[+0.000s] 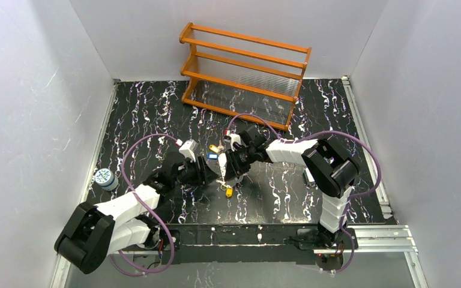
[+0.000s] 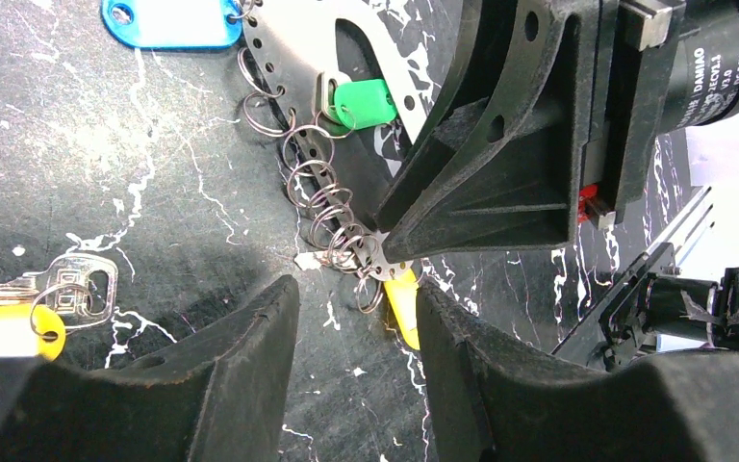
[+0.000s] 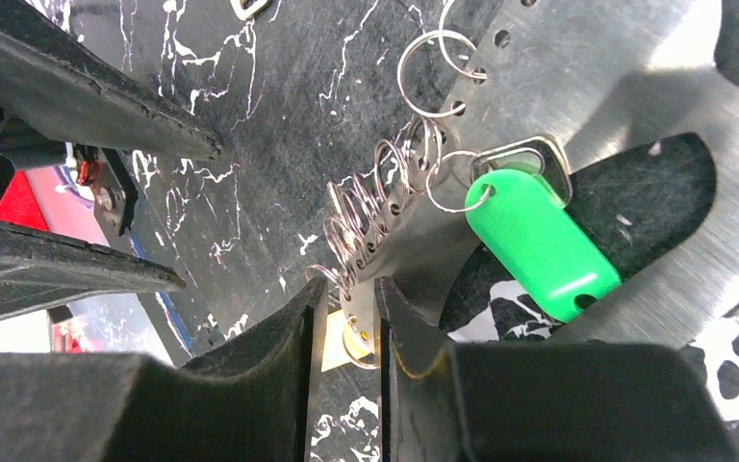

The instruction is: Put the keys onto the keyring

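The metal keyring plate [image 3: 577, 87], with a row of wire rings [image 2: 332, 217] along its edge, is in both wrist views. A green tag [image 3: 544, 245] hangs from a ring and lies across its cutout. A yellow tag [image 2: 404, 308] is by the plate's narrow end. A yellow-tagged key [image 2: 87, 289] lies at the left wrist view's left edge, and a blue tag [image 2: 173, 21] by the plate. My left gripper is open, empty, facing the rings. My right gripper stands narrowly open at the narrow end; whether plate or ring lies between its fingers cannot be told.
A wooden rack [image 1: 246, 75] stands at the back. A round white-lidded container [image 1: 105, 179] is at the left, and a small pale box [image 1: 310, 177] sits partly under the right arm. The two grippers are close together; the dark table is mostly clear around them.
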